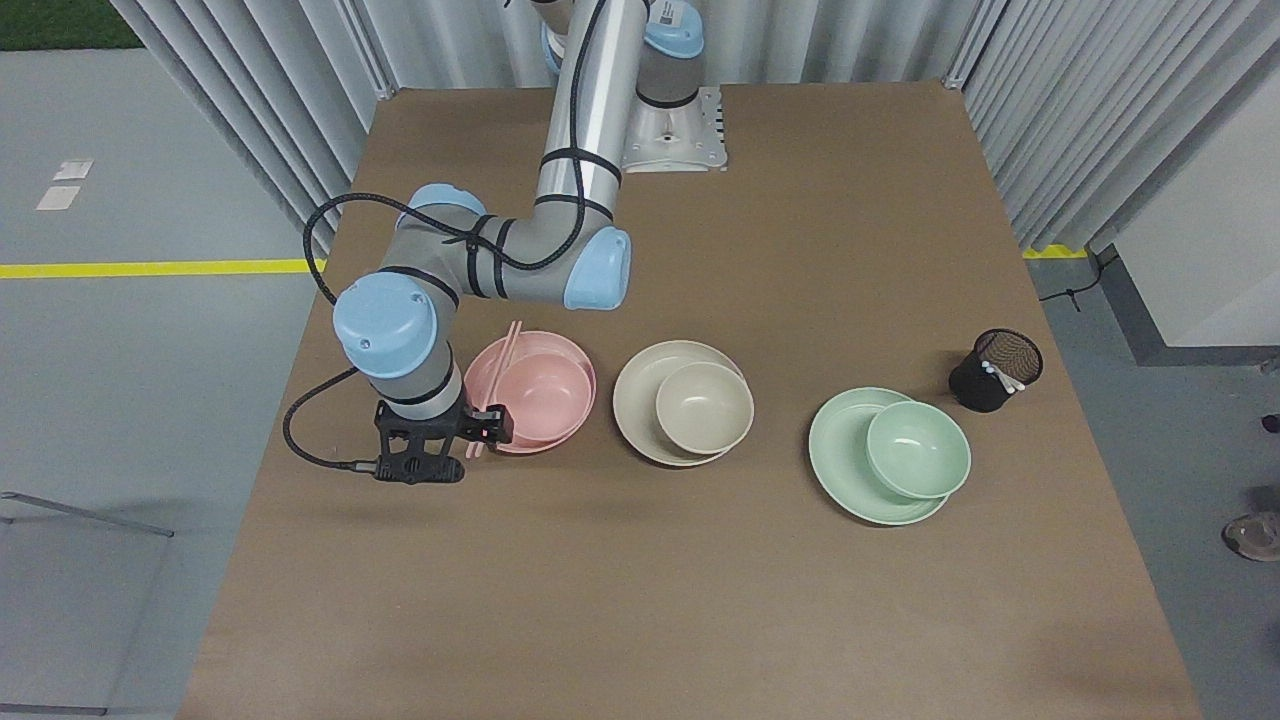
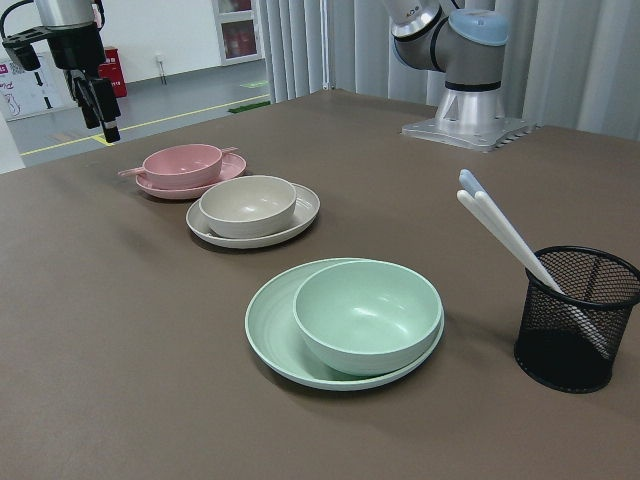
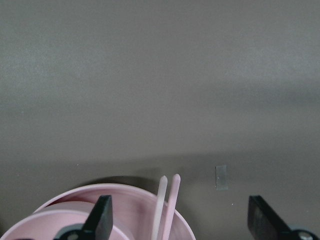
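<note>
My gripper hangs open above the table, at the near left side of the pink dishes in the front view, with nothing between its fingers. Below it in the wrist view are a pink plate and pink bowl; two pink chopsticks lie across the plate. In the left view the gripper is in the air beyond that set. A cream bowl on a cream plate sits in the middle, a mint bowl on a mint plate to the right.
A black mesh holder with white utensils stands at the right. My own arm's base is at the back. The table's front half is clear.
</note>
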